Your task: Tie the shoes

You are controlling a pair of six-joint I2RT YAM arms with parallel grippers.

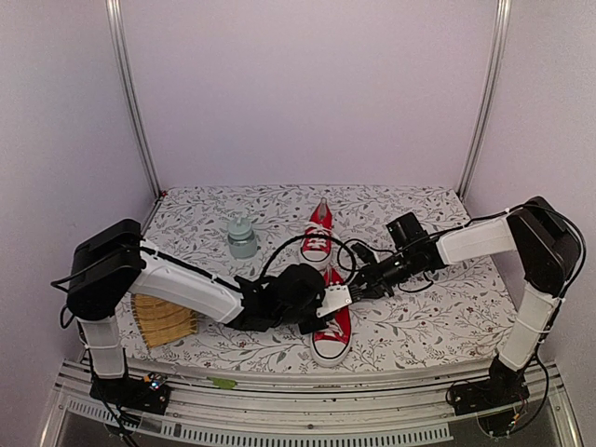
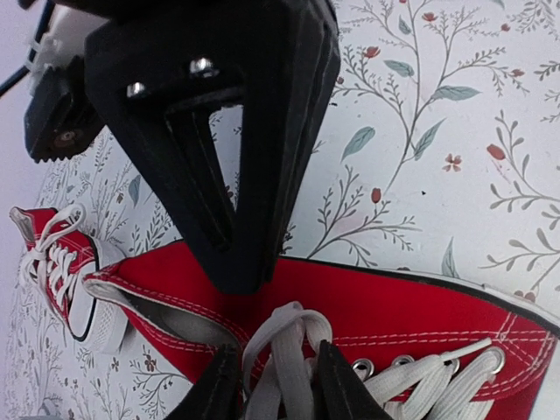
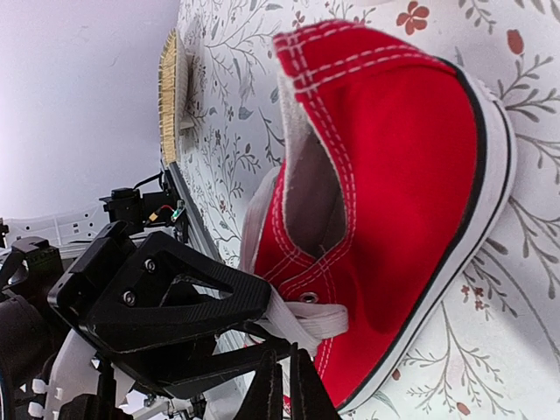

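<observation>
The nearer red shoe (image 1: 332,335) lies with its toe toward the table's front edge. My left gripper is over its lacing, near the opening. White lace (image 2: 291,359) stands looped between the left fingers, which are apart by about its width; whether they pinch it does not show. Close beside them, on the right side of the shoe, is my right gripper, its fingers slightly apart with nothing visible between them. More lace (image 2: 424,385) crosses the eyelets. In the top view the arms hide the middle of this shoe.
A second red shoe (image 1: 318,231) with white laces lies farther back. A pale jar (image 1: 242,238) stands back left, and a woven brown mat (image 1: 164,320) lies at left, near the left arm. The patterned table is clear at front right.
</observation>
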